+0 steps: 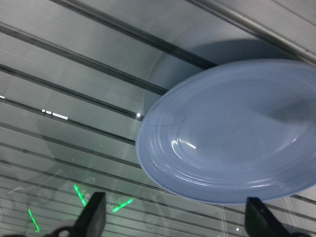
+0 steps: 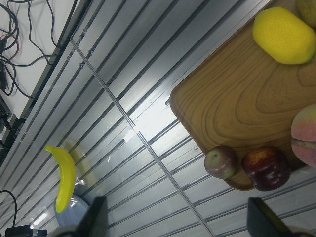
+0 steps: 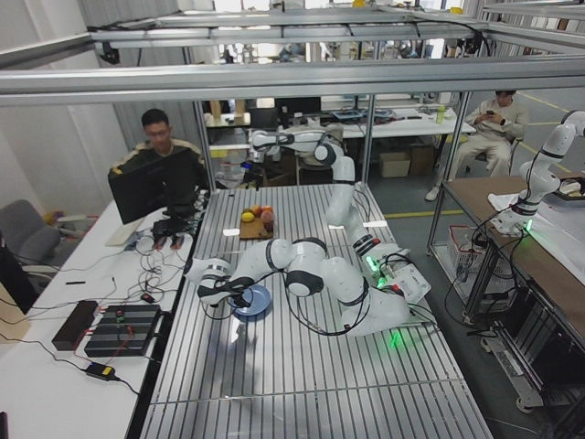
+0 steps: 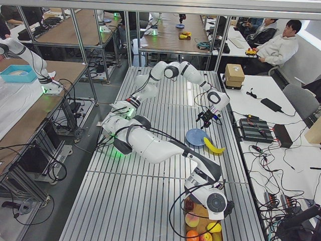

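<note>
A blue plate (image 1: 227, 128) lies empty on the slatted table under my left gripper, whose fingers are wide apart with nothing between them. My right gripper, also open and empty, hangs above the table near a wooden tray (image 2: 227, 94). The tray holds fruit: a lemon (image 2: 281, 34), a peach (image 2: 303, 136), a dark red apple (image 2: 266, 168), a small fruit (image 2: 220, 162), and others at its edge. A banana (image 4: 213, 146) lies beside the plate, outside the tray.
The slatted table (image 4: 125, 201) is mostly bare around the plate and tray. A white side desk (image 3: 55, 393) with cables and black boxes runs along one edge. Metal frame posts surround the table; people sit nearby.
</note>
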